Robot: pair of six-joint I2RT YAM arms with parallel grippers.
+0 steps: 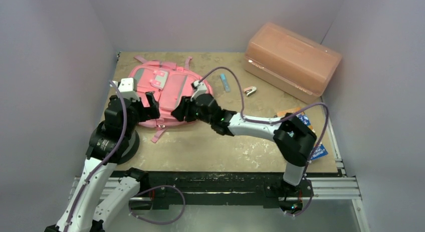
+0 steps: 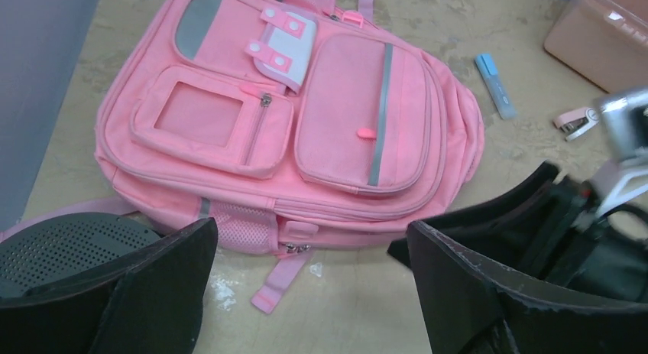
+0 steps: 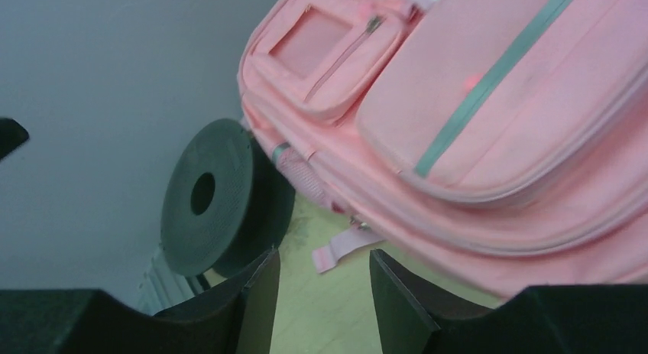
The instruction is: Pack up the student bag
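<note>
The pink backpack lies flat on the table at the left, its pocket side up and its zippers closed in the left wrist view. Over its lower left part my left gripper stands open, nothing between its fingers. My right gripper hangs near the bag's lower edge; in the right wrist view its fingertips are apart with the table and the end of a pink strap seen between them. A blue marker-like stick and a pink stapler lie right of the bag. Blue-and-orange booklets are partly hidden behind the right arm.
A large translucent orange box with its lid down fills the back right. A round grey-green object stands left of the bag, beneath the left arm. The table's front middle is clear; both grippers are close together.
</note>
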